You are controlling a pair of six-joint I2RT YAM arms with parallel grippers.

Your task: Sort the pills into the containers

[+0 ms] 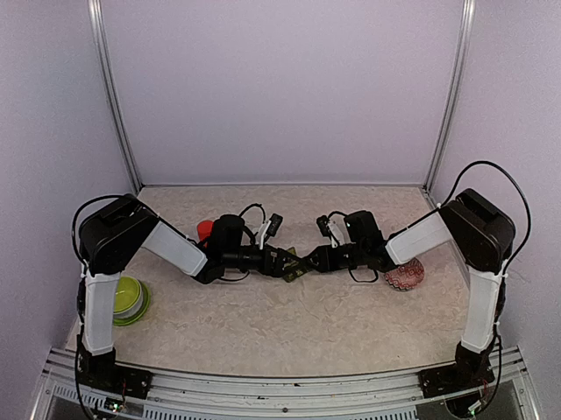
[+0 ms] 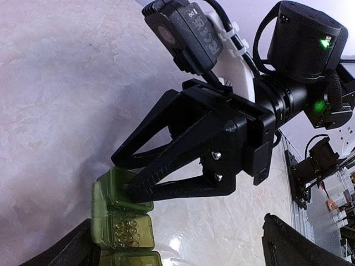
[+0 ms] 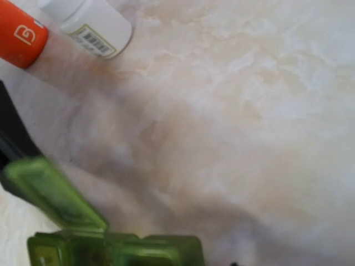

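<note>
A green pill organizer (image 2: pixel 130 233) lies on the table between the two arms; one compartment holds several small round pills (image 2: pixel 126 233). My left gripper is open, its left finger beside the organizer. My right gripper reaches over the far compartment with its fingertips apart, one of them at that compartment's edge. In the right wrist view a raised green lid (image 3: pixel 58 194) stands against a black finger (image 3: pixel 16 133), above the box's compartments (image 3: pixel 158 249). The top view shows only a small part of the organizer (image 1: pixel 295 271) between the grippers.
A white bottle (image 3: pixel 97 27) and an orange container (image 3: pixel 22 36) are close together in the right wrist view. Green bowls (image 1: pixel 128 297) stand at left, a red patterned plate (image 1: pixel 405 275) at right. The front of the table is clear.
</note>
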